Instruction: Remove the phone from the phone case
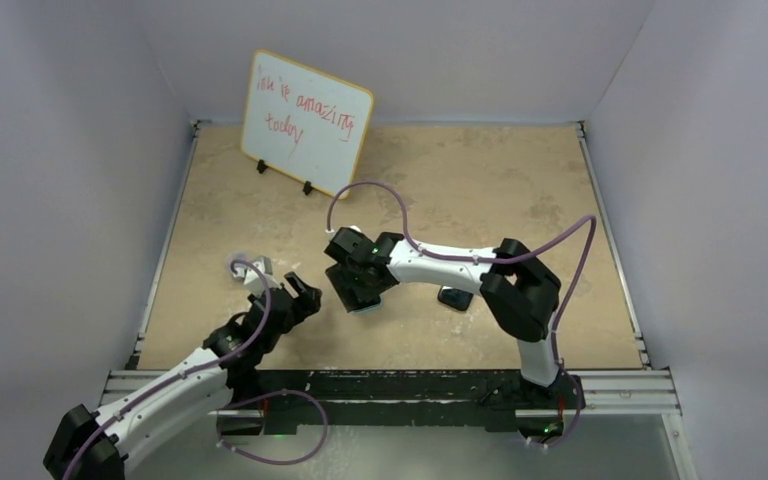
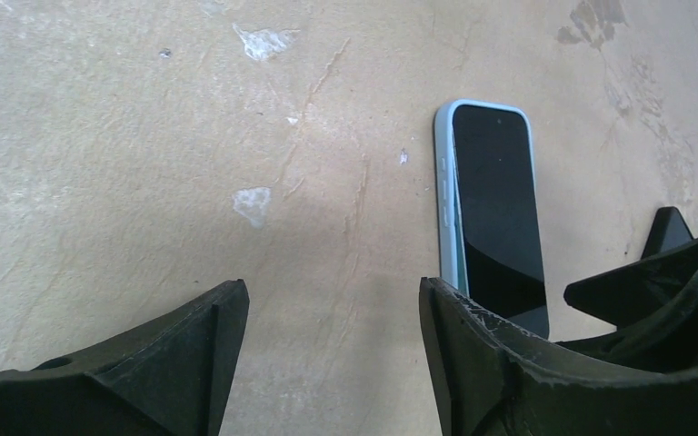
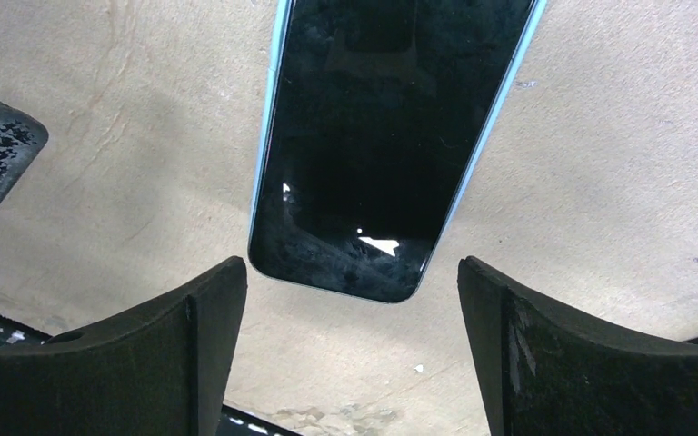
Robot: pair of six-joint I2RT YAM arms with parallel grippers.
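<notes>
A black-screened phone in a light blue case point(image 2: 495, 182) lies face up on the table, mostly covered by the right arm in the top view. My right gripper hangs over it, open, the phone's end point(image 3: 354, 218) just beyond its fingertips with nothing held. Left of the phone, my left gripper stands low over the bare tabletop, its fingers apart and empty.
A second dark phone point(image 1: 456, 298) lies to the right, under the right arm. A whiteboard point(image 1: 305, 120) stands at the back left, and a small round clear object point(image 1: 236, 268) lies at the left. The back right is clear.
</notes>
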